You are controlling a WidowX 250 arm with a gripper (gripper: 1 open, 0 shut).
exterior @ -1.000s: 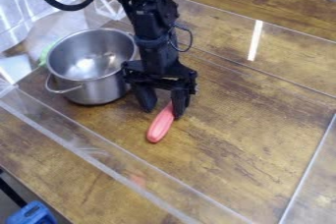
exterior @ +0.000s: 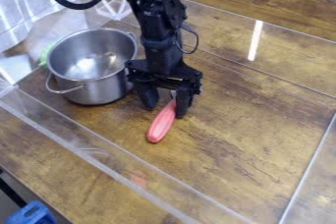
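Note:
The black arm comes down from the top centre to its gripper (exterior: pixel 165 98), which is low over a pink elongated object (exterior: pixel 161 124) lying on the wooden table (exterior: pixel 250 140). The upper end of the pink object runs under or between the dark fingers. Whether the fingers are closed on it I cannot tell. A steel pot (exterior: pixel 92 61) with side handles stands just left of the gripper.
Clear plastic edging runs along the front left and across the back of the table. A blue object (exterior: pixel 31 214) is at the bottom-left corner. The right half of the tabletop is clear.
The arm and gripper have shifted very slightly. The pink object and pot look unmoved.

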